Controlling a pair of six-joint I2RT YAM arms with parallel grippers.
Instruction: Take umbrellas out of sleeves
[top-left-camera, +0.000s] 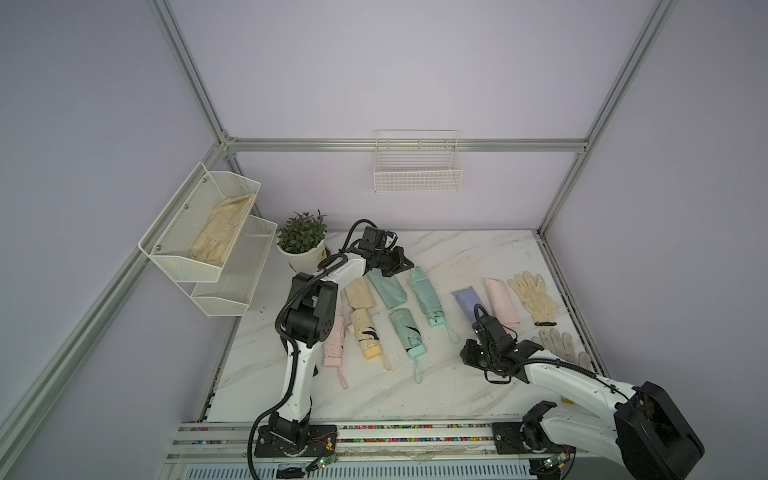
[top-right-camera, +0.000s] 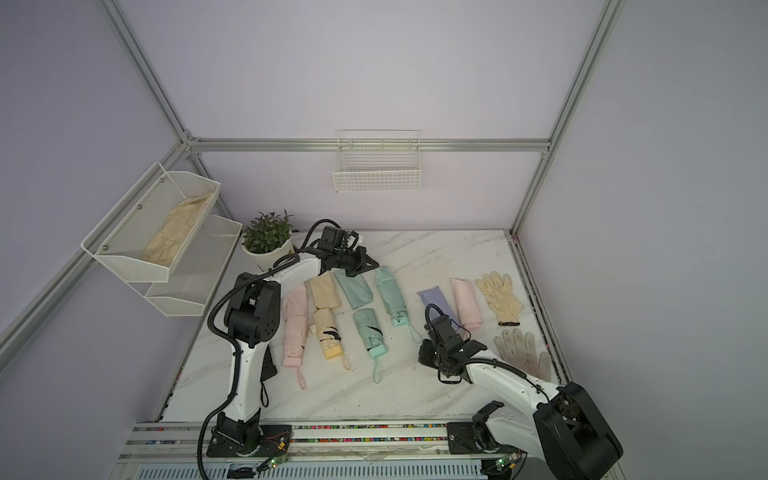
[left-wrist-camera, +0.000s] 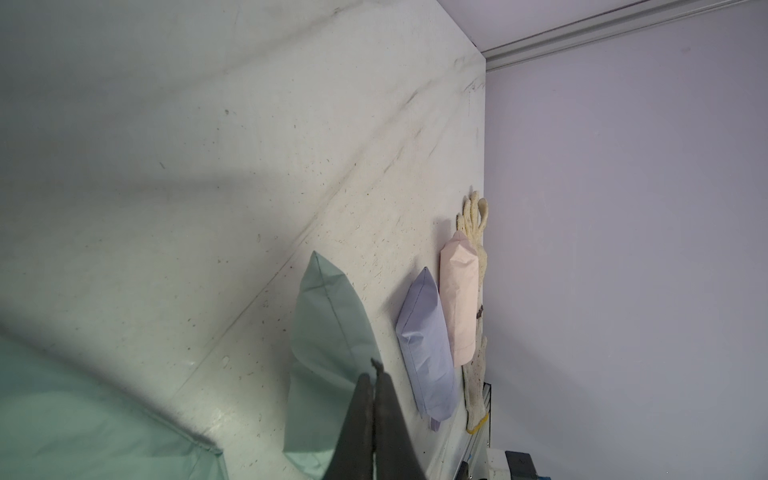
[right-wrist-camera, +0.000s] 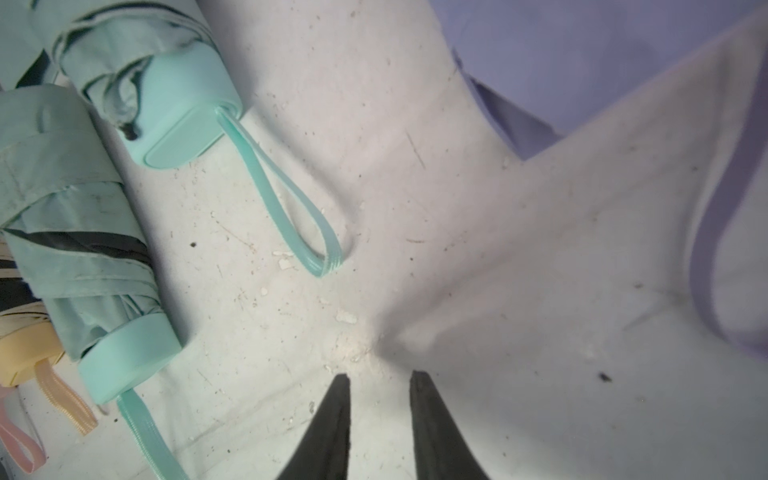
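At mid-table a teal umbrella (top-left-camera: 429, 296) lies in its smooth sleeve (left-wrist-camera: 332, 320), with its handle (right-wrist-camera: 185, 102) and wrist strap (right-wrist-camera: 280, 208) sticking out at the near end. My left gripper is shut at the sleeve's far end and appears to pinch its thin cloth; the pinch itself is hard to see. Above bare table, my right gripper stands part open with nothing between its fingers, clear of the strap's loop. The purple sleeve (left-wrist-camera: 428, 344) lies at the right; in the top views the right arm partly hides that area.
Unsleeved pink (top-right-camera: 294, 328), yellow (top-right-camera: 329, 332) and teal (top-right-camera: 370, 330) umbrellas lie left, with yellow (top-right-camera: 325, 290) and teal (top-right-camera: 353, 286) sleeves behind. At right are a pink sleeved item (top-right-camera: 465, 304) and gloves (top-right-camera: 499, 297). A plant (top-right-camera: 268, 233) stands back left. The back right is clear.
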